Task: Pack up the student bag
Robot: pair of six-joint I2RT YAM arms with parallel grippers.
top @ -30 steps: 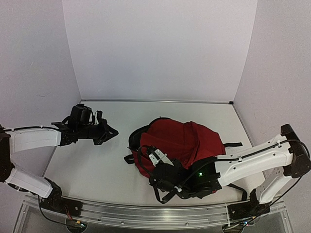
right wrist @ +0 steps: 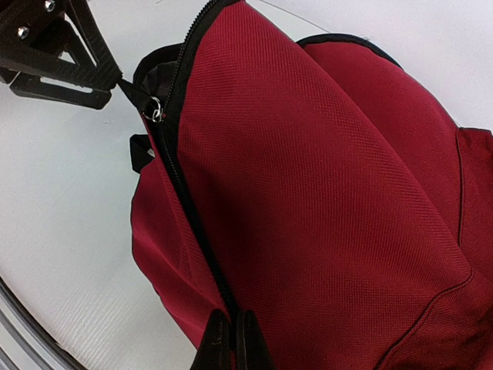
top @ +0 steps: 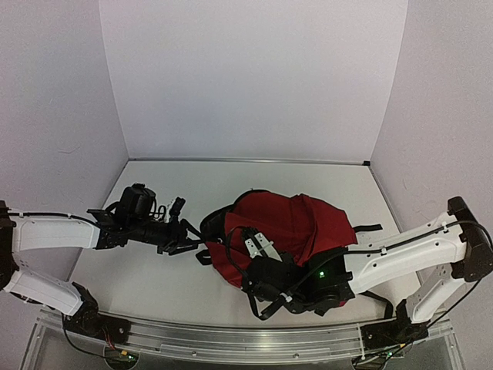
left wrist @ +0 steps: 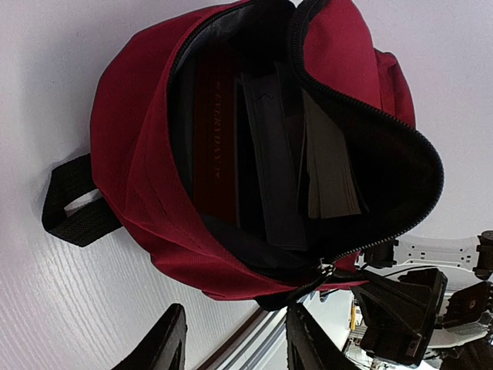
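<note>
The red bag [top: 277,216] lies on the table with its zipped mouth open. In the left wrist view a reddish-brown book [left wrist: 216,146], a dark grey item [left wrist: 273,169] and some tan pages [left wrist: 330,158] stand inside it. My left gripper is open, its fingertips apart at the bag's near end. The black zip pull [right wrist: 135,94] reaches to those fingertips, but their grip on it does not show. Close together, the fingers of my right gripper pinch the zipped edge of the bag.
A black strap loop [left wrist: 81,204] sticks out at the bag's side. My right forearm [top: 408,250] crosses over the bag's front right. Bare table [top: 146,285] lies to the left, with a metal rail [top: 231,339] along the front edge.
My right arm has barely shifted.
</note>
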